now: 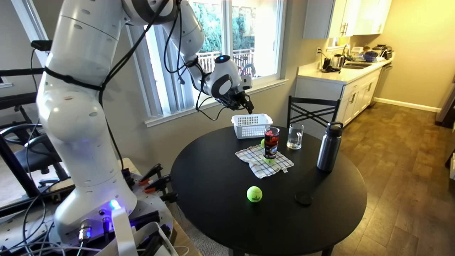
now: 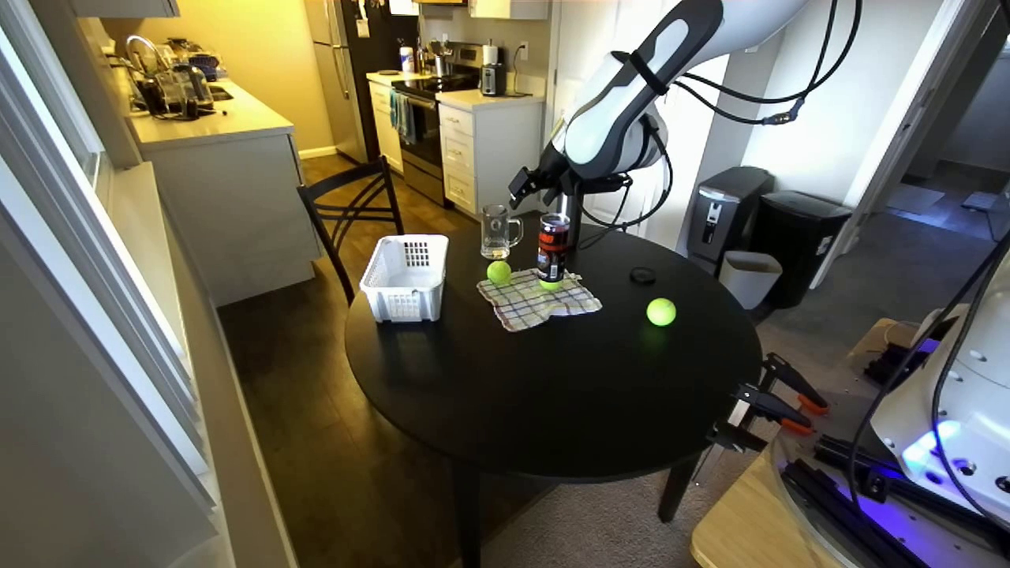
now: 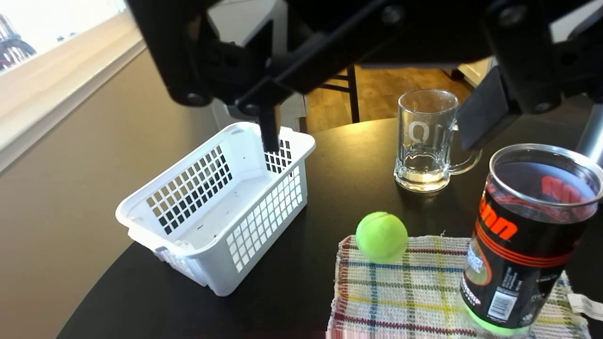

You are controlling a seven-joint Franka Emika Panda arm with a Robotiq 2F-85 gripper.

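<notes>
My gripper is open in the wrist view, its fingers wide apart with nothing between them. In exterior view 1 it hangs in the air above the white basket (image 1: 252,126). That basket (image 3: 265,229) looks empty of balls. One green tennis ball (image 3: 381,237) rests on the edge of the checked cloth (image 3: 407,294), between the basket and the tennis ball can (image 3: 520,248). The clear can stands upright on the cloth, with green at its bottom. Another tennis ball (image 1: 254,194) lies alone on the bare table.
A glass mug (image 3: 425,141) stands behind the cloth. To its right are a dark metal bottle (image 1: 329,147) and a round black lid (image 1: 303,198). The front and left of the black table (image 2: 530,397) are clear. A window ledge (image 1: 217,102) runs behind the basket.
</notes>
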